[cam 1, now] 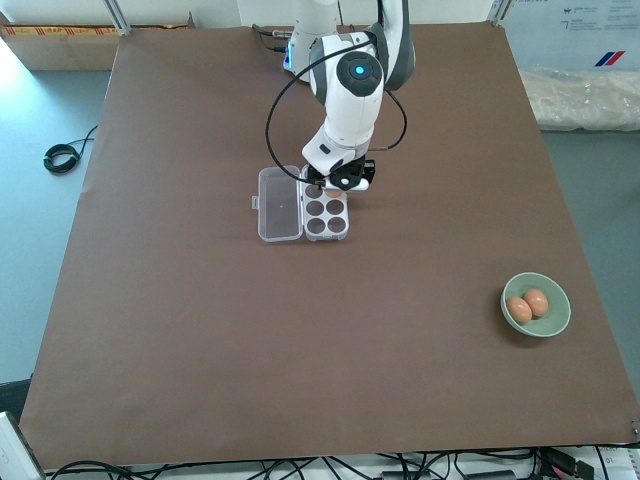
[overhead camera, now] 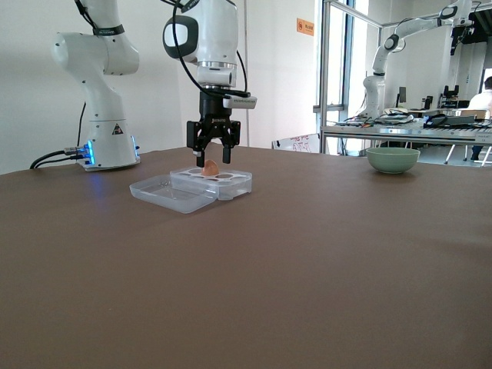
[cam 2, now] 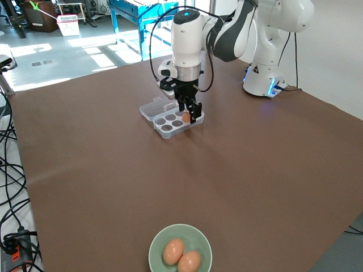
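Note:
A clear egg carton [cam 1: 325, 228] with round cups lies open on the brown table [cam 1: 320, 340], its lid [overhead camera: 169, 196] to the left. An egg [overhead camera: 211, 168] sits in one cup. My black gripper [overhead camera: 213, 156] hangs just over the carton at that egg, fingers apart on either side in the top view, open; in the right view [cam 2: 187, 117] it partly covers the egg. A green bowl [cam 1: 535, 322] holds two eggs [cam 2: 173, 251] at the right of the left view; in the top view the bowl [overhead camera: 392, 160] is behind on the right.
The robot's white base [overhead camera: 111, 142] stands behind the carton. Black cables [cam 2: 17, 192] run beside the table's edge. The middle of the table is clear.

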